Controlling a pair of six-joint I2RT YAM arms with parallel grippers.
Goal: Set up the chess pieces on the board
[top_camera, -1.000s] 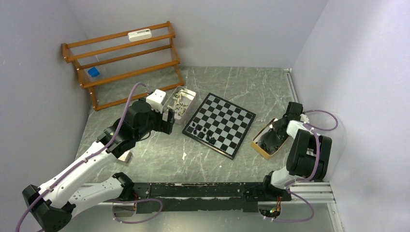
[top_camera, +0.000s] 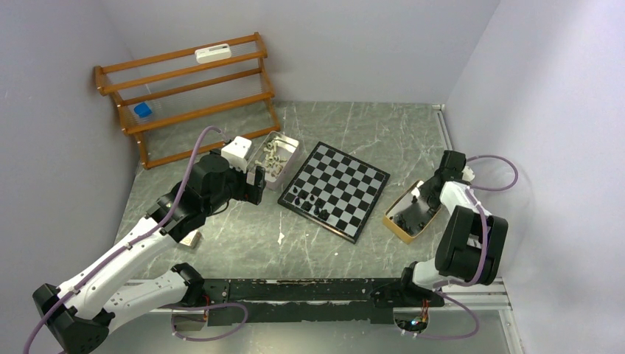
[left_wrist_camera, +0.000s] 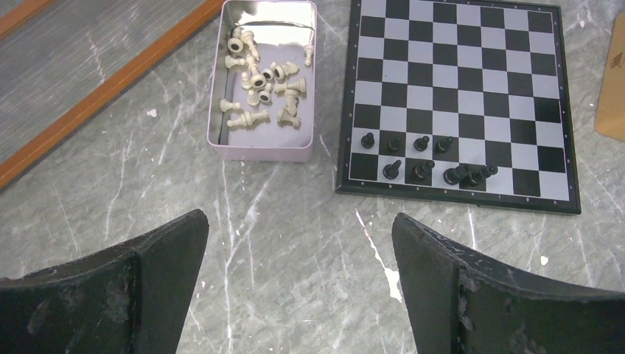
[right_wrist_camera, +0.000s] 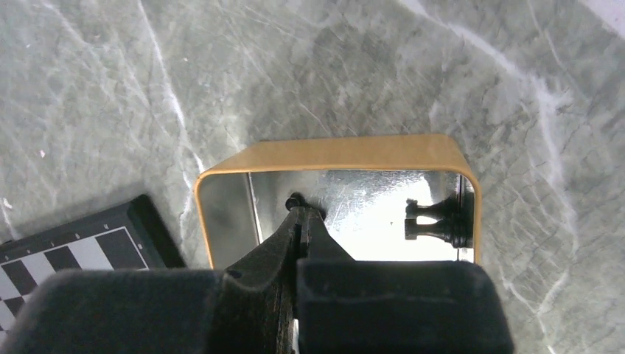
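Observation:
The chessboard [top_camera: 335, 188] carries several upright black pieces [left_wrist_camera: 422, 170] along its near-left edge. Several white pieces [left_wrist_camera: 280, 86] lie loose in a pale bin [left_wrist_camera: 262, 153]. In the right wrist view, my right gripper is shut above the tan box [right_wrist_camera: 332, 153], nothing held between its fingertips. A black piece [right_wrist_camera: 295, 200] lies in the box just past those fingertips, outside them and partly hidden by them. Other black pieces [right_wrist_camera: 439, 221] rest at the box's right side. My left gripper hangs open and empty over bare table, near the bin.
A wooden rack [top_camera: 188, 88] stands at the back left. The tan box's walls rise around the pieces near my right gripper. Bare marble table [left_wrist_camera: 295, 295] lies in front of the board and bin.
The fingers of my right gripper closed on nothing, and the black piece they reached for still lies in the tan box. My right gripper has risen slightly away from the box. The left arm is nearly still.

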